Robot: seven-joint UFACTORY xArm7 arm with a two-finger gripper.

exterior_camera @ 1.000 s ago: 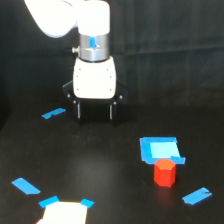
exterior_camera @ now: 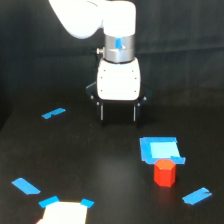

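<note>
My gripper (exterior_camera: 119, 117) hangs over the back middle of the dark table. Its two thin dark fingers stand wide apart with nothing between them, so it is open. Toward the front right sits a small red block (exterior_camera: 165, 174) that looks many-sided. It is just in front of a blue square (exterior_camera: 150, 143) with a paler blue patch (exterior_camera: 163, 150) on it; whether the two touch is unclear. My gripper is behind and to the left of both, apart from them.
A pale cream object (exterior_camera: 65, 213) is cut off by the front edge of the view, with blue tape strips at its corners. Other blue strips lie at the left (exterior_camera: 26, 186), back left (exterior_camera: 54, 113) and front right (exterior_camera: 197, 196). The middle of the table is bare.
The arm and its open gripper have shifted to the right, closer to the blue square. The red block, the square and the cream object lie as before.
</note>
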